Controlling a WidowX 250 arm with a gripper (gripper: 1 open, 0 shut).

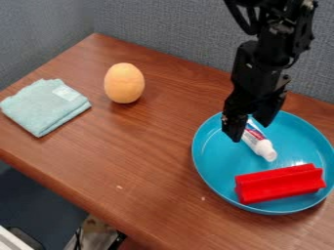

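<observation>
The black gripper [252, 123] hangs over the upper part of a blue plate [213, 166], open, with its fingers either side of a white toothpaste tube [261, 146] that lies on the plate. Whether the fingers touch the tube I cannot tell. A red block-like object [279, 184] lies on the front of the plate, below the tube.
An orange ball [124, 83] stands at the back left of the wooden table [117, 166]. A folded pale cloth [45, 105] lies near the left edge. The middle of the table is clear. A grey partition [170, 24] runs behind.
</observation>
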